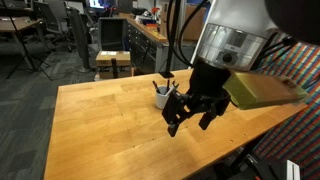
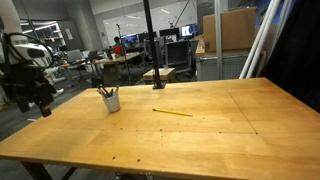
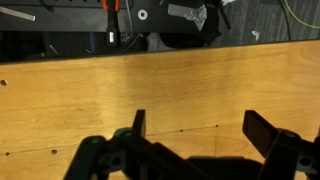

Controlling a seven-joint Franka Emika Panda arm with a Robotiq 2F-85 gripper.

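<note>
My gripper hangs above the wooden table with its fingers apart and nothing between them. In exterior view 2 the gripper is at the far left, over the table's edge area. Looking down in the wrist view, the two dark fingers stand wide over bare wood. A light cup holding several dark pens or tools stands upright on the table, apart from the gripper; the arm stands close to the cup in exterior view 1. A thin yellow stick, perhaps a pencil, lies farther along the tabletop.
Most of the wooden table is bare. Its edge crosses the wrist view, with the robot's mount and hardware beyond. A dark upright post rises at the table's back side. Office chairs and desks fill the background.
</note>
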